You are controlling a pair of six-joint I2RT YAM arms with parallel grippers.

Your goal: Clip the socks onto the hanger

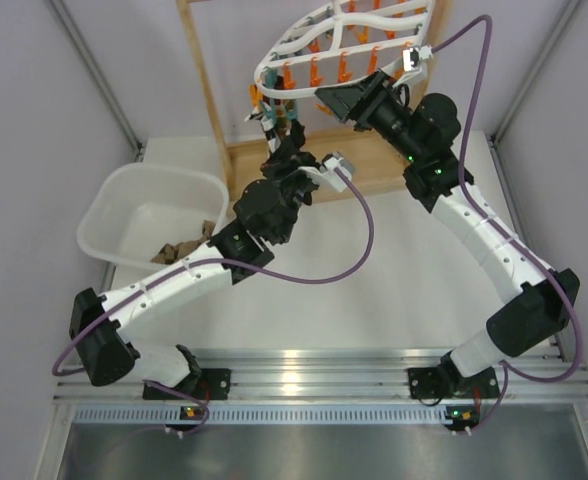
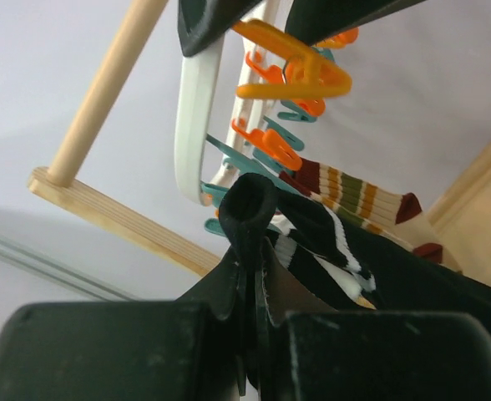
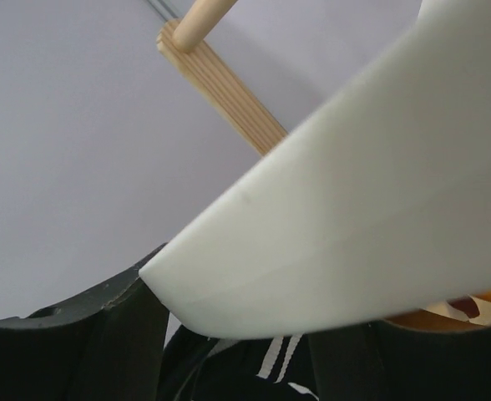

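Note:
A white hanger [image 1: 343, 22] with orange and teal clips hangs on a wooden frame. My left gripper [image 1: 294, 140] is below its left end, shut on a black striped sock [image 2: 412, 292]. A cream, red and yellow striped sock [image 2: 371, 200] hangs from clips behind it. My right gripper [image 1: 339, 98] is at the hanger's front bar; in the right wrist view the white bar [image 3: 329, 234] fills much of the frame over its dark fingers. An orange clip [image 2: 312, 88] is by dark fingertips at the top of the left wrist view. The right gripper's exact opening is unclear.
A white bin [image 1: 114, 215] with brown items sits on the left of the table. The wooden frame [image 1: 206, 85] stands at the back. The front middle of the table [image 1: 364, 310] is clear.

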